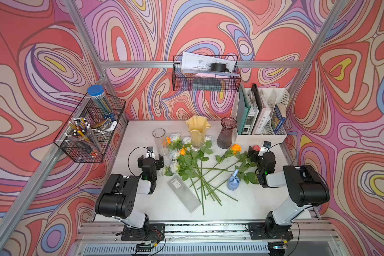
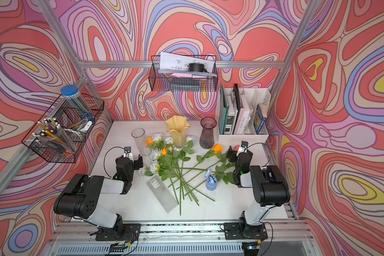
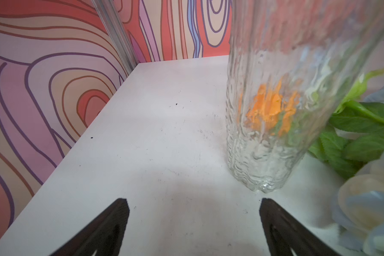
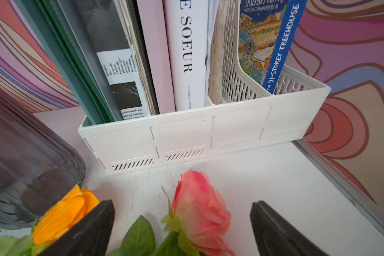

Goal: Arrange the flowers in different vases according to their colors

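Note:
Three vases stand along the back of the table: a clear one (image 1: 160,141), a yellow ruffled one (image 1: 197,132) and a purple one (image 1: 227,133). Flowers lie in front: white roses (image 1: 174,166), orange ones such as this orange flower (image 1: 236,148), and a pink rose (image 4: 199,209). Their green stems (image 1: 207,187) cross mid-table. My left gripper is open, facing bare tabletop left of the clear vase's base. Open as well, my right gripper has the pink rose in the space ahead between its fingers, not clamped.
A grey box (image 1: 184,193) lies at the front, and a blue watering-can-like object (image 1: 233,181) stands right of the stems. Behind the right arm is a white book rack (image 4: 200,132). Free tabletop shows at front right.

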